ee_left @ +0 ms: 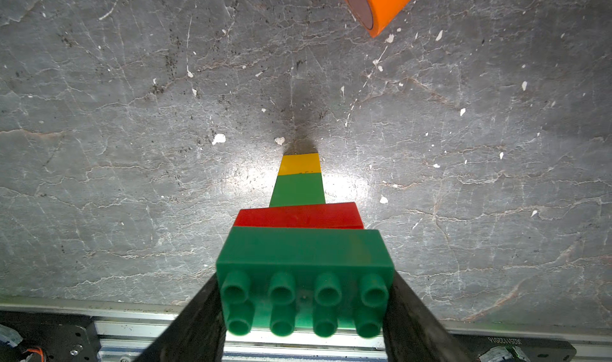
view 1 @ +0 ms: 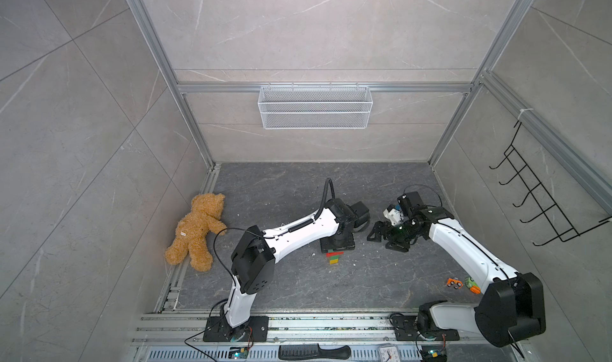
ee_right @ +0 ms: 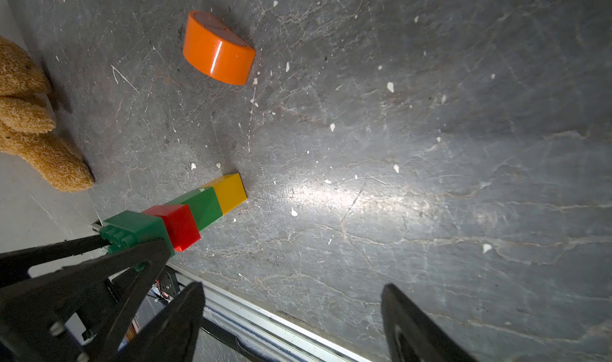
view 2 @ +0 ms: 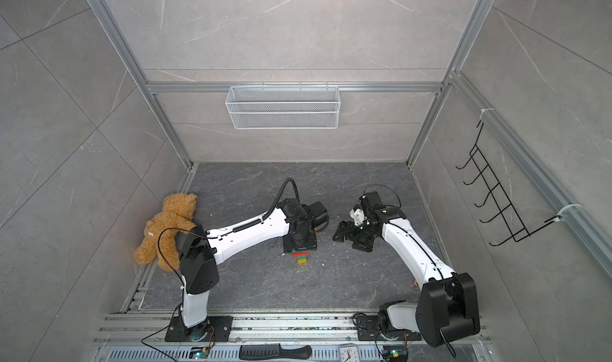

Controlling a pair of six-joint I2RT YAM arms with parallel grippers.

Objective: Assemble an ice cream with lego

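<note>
A wide dark green brick (ee_left: pixel 306 253) with studs sits between the fingers of my left gripper, which is shut on it. Against its underside lies a red brick (ee_right: pixel 183 225), turned slightly askew to it. Below the red come a smaller green brick (ee_right: pixel 202 205) and a yellow brick (ee_right: pixel 228 192) at the bottom, close to the floor. Whether the wide green brick is pressed fully onto the red one, I cannot tell. My right gripper stands open to the right of this stack, with bare floor between its fingers.
An orange block (ee_right: pixel 220 50) lies on the floor beyond the stack. A teddy bear (view 1: pixel 196 231) rests at the left wall. Small orange and green toys (view 1: pixel 454 283) are at front right. Much of the grey floor is bare.
</note>
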